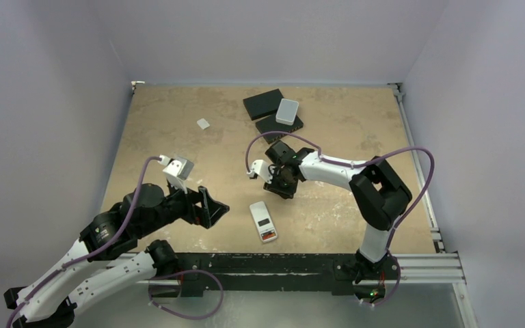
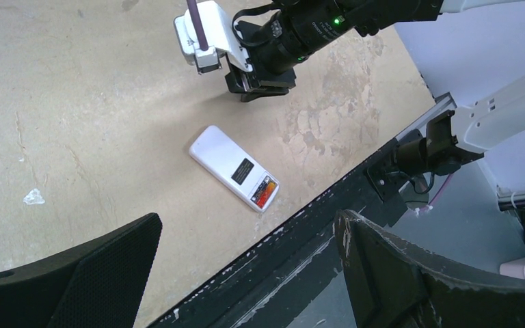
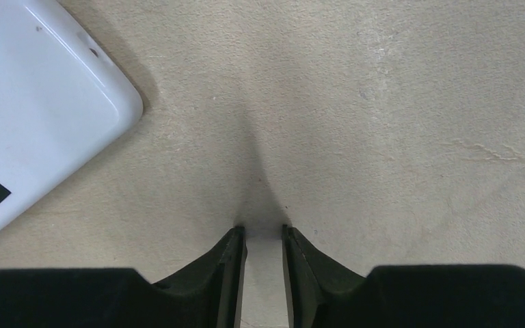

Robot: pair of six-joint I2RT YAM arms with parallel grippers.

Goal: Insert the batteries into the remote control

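Observation:
The white remote control (image 1: 262, 220) lies back-up near the table's front edge. In its uncovered bay, orange-and-black batteries (image 2: 264, 192) show side by side. A small white piece (image 1: 203, 124), perhaps the battery cover, is at the back left of the table, far from both grippers. My right gripper is low over the table beyond the remote's far end, pointing down. Its fingertips stand a narrow gap apart, and bare table shows through with no object visible there. To the remote's left, my left gripper (image 1: 219, 212) is wide open and empty.
Two black boxes (image 1: 263, 104) sit at the back middle, with a white lidded case (image 1: 287, 111) on the nearer one. A dark rail (image 1: 266, 264) runs along the front edge. The table's left and right areas are largely clear.

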